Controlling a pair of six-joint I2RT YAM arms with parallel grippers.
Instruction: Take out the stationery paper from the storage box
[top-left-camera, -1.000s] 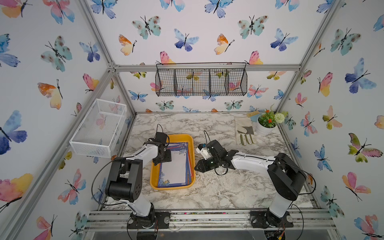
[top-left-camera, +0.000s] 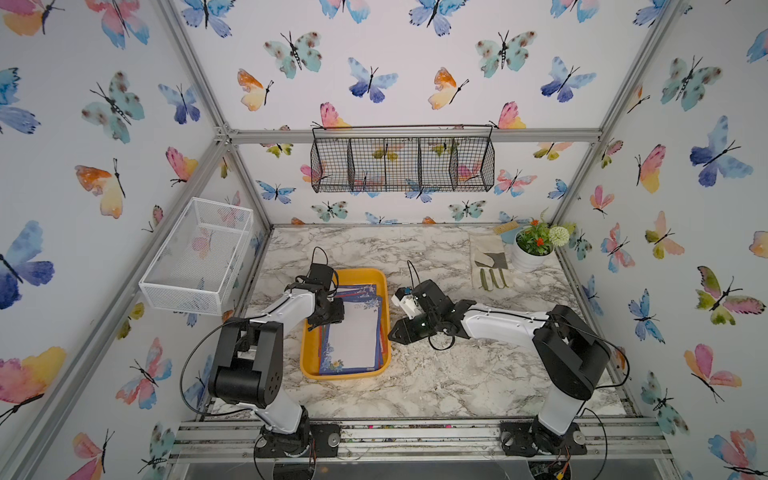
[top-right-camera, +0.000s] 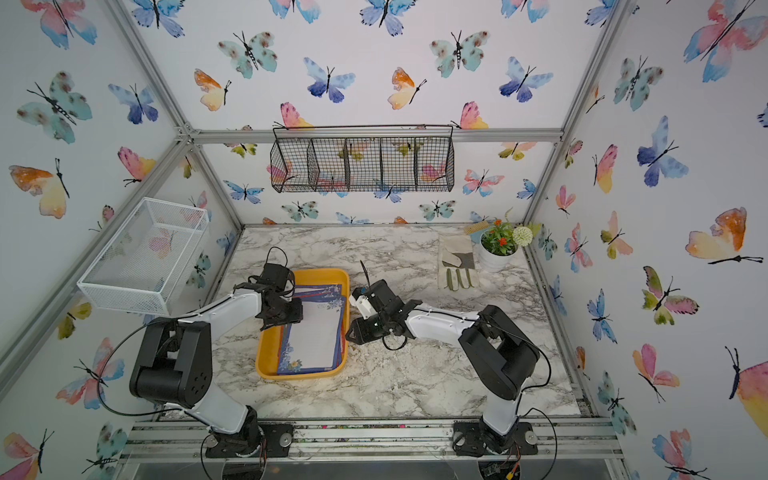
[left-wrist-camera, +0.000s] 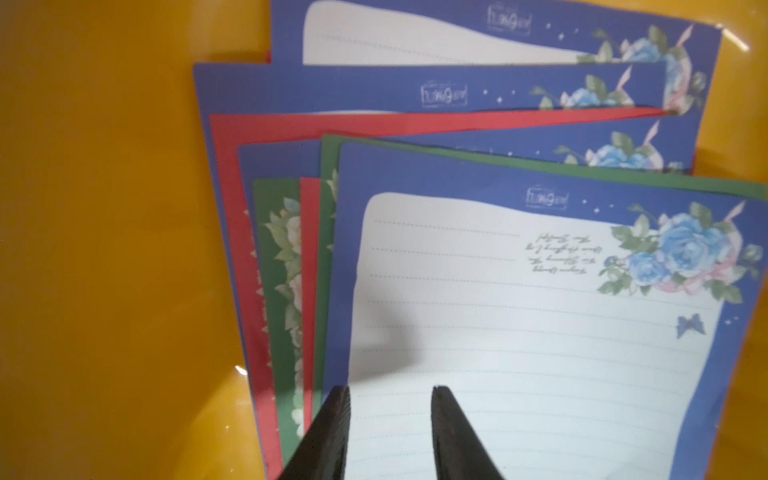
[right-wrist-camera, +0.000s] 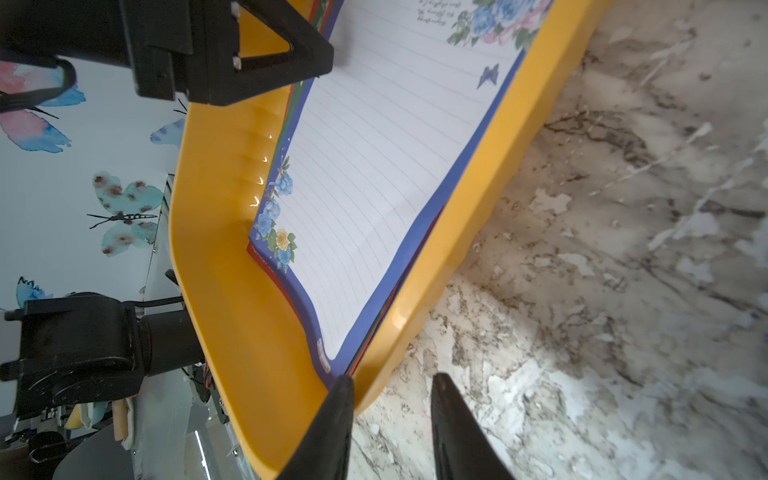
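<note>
The yellow storage box (top-left-camera: 307, 352) holds a pile of stationery paper (top-left-camera: 349, 339) with blue, red and green borders and printed flowers. My left gripper hangs over the paper, its fingers apart with nothing seen between them; the top sheet fills the view beneath it. My right gripper stands open at the box's right rim, one finger against or very near the wall, nothing visible between the fingers.
A white mesh basket (top-left-camera: 184, 292) is on the left wall and a wire rack (top-left-camera: 402, 164) on the back wall. A flowerpot (top-left-camera: 529, 256) and gardening items (top-left-camera: 488, 264) lie back right. The table behind the box is clear.
My left gripper has shifted very slightly to the right over the paper, and the top sheet appears moved a little. The right arm shows no clear change.
</note>
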